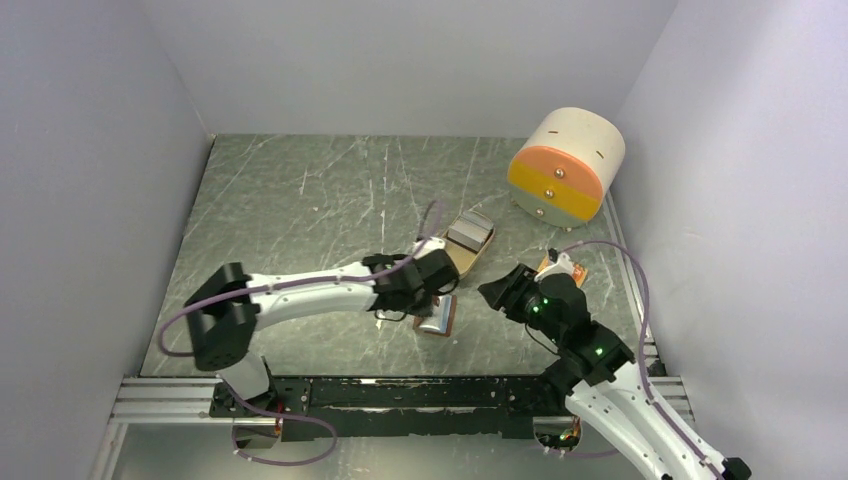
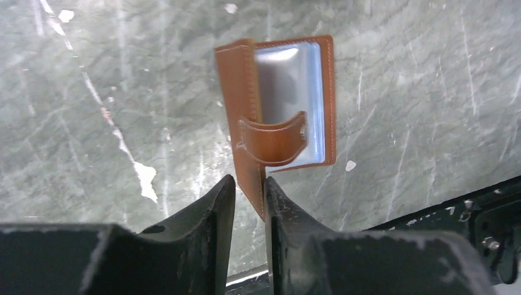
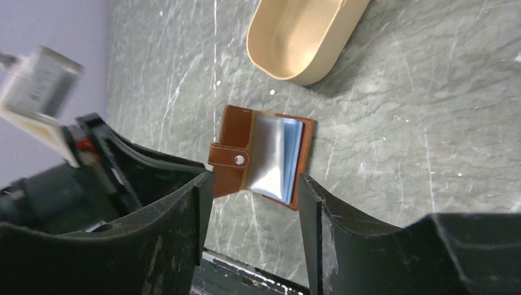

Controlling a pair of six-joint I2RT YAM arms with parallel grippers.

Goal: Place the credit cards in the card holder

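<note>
The brown card holder [image 2: 329,101] lies on the table with its cover flap [image 2: 230,98] raised and its strap [image 2: 276,140] curled over. Inside it are a clear sleeve and a pale blue-white card-like insert [image 2: 314,92]. My left gripper stands open with a narrow gap; the flap's near edge reaches between its fingers, though I cannot tell whether they touch it. In the right wrist view the left fingertip [image 3: 199,167] is close to the flap's outer side. My right gripper is open above the holder, empty. Greyish cards [image 1: 468,235] sit in a tan box.
The tan box [image 3: 316,77] stands just behind the holder. At the back right is a rounded cabinet [image 1: 565,165] with coloured drawers. An orange item [image 1: 570,265] lies partly behind the right arm. The left of the table is clear.
</note>
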